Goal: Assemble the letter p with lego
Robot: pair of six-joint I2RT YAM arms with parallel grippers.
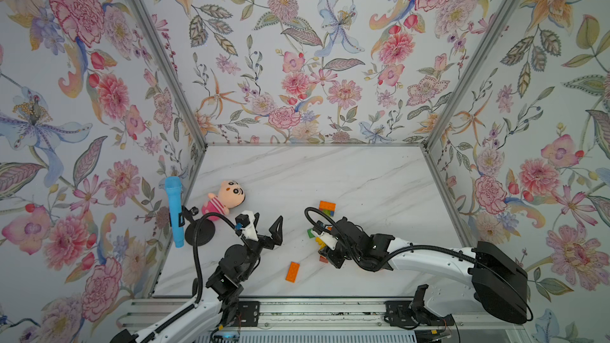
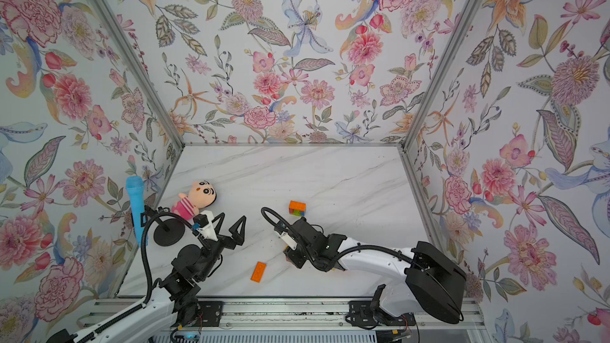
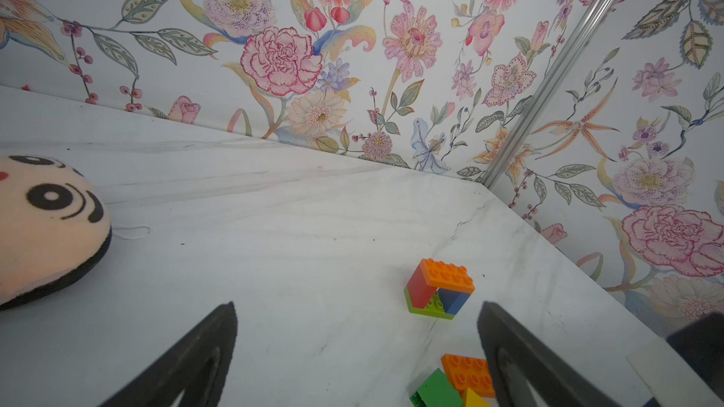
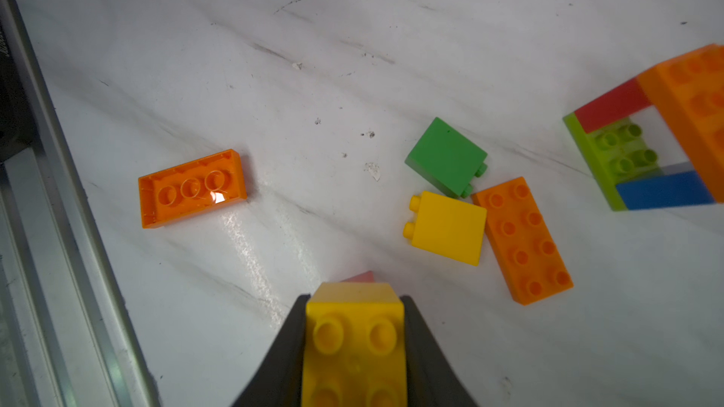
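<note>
In the right wrist view my right gripper is shut on a yellow brick [image 4: 354, 320], its studs facing the camera. A partial build stands to the right: light-green base [image 4: 603, 169], red brick [image 4: 612, 105] and blue brick [image 4: 663, 190] as walls, orange brick [image 4: 690, 98] across the top. Loose on the table are a green brick [image 4: 446, 156], another yellow brick [image 4: 446, 227], an orange brick [image 4: 522, 241] and an overturned orange brick [image 4: 192, 188]. Behind the held brick a reddish piece [image 4: 360, 277] peeks out, mostly hidden. My left gripper [image 1: 265, 228] hangs open and empty.
A plush doll [image 1: 223, 198] lies at the left, beside a blue cylinder on a black stand [image 1: 200, 232]. The back and right of the white table [image 1: 381, 171] are otherwise clear. A metal rail [image 4: 75, 203] borders the front edge.
</note>
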